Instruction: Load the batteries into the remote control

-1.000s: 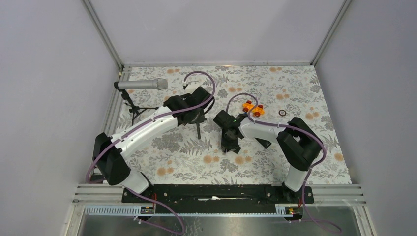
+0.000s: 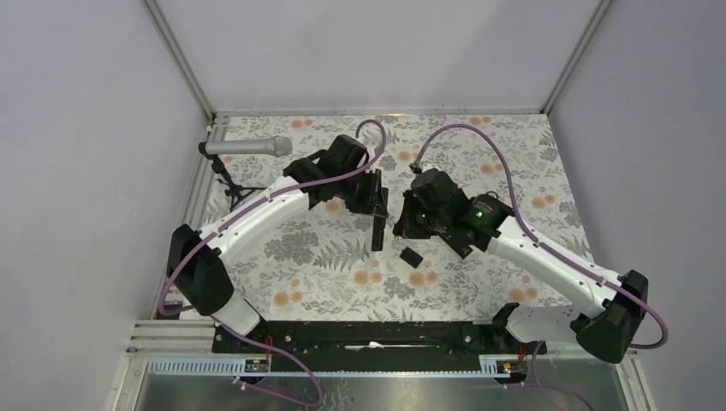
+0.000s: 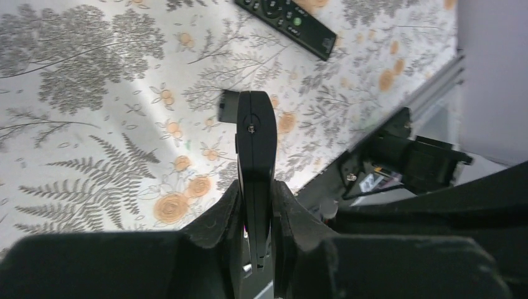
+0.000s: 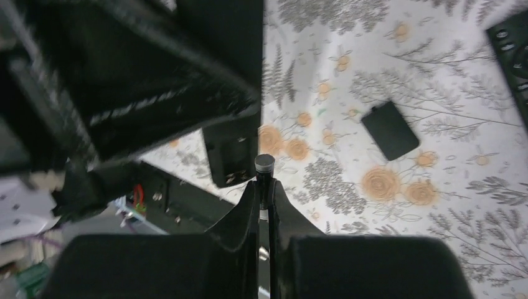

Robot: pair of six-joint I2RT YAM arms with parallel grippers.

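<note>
My left gripper [image 2: 374, 205] is shut on a long black remote [image 3: 254, 143], held roughly level above the cloth. In the right wrist view, its lower end [image 4: 230, 162] shows what looks like an open compartment, partly behind the left gripper. My right gripper, beside the remote, is shut on a slim battery [image 4: 264, 163] with a silver end. A small black rectangular piece [image 4: 390, 129], apparently the cover, lies on the cloth [image 2: 291, 257] below.
Another black remote [image 3: 292, 28] lies at the right, partly under the right arm. A microphone [image 2: 248, 146] on a stand is at back left. The front of the cloth is clear.
My right gripper has risen with the battery from beside the small black piece toward the held remote. My left gripper has moved right with the remote.
</note>
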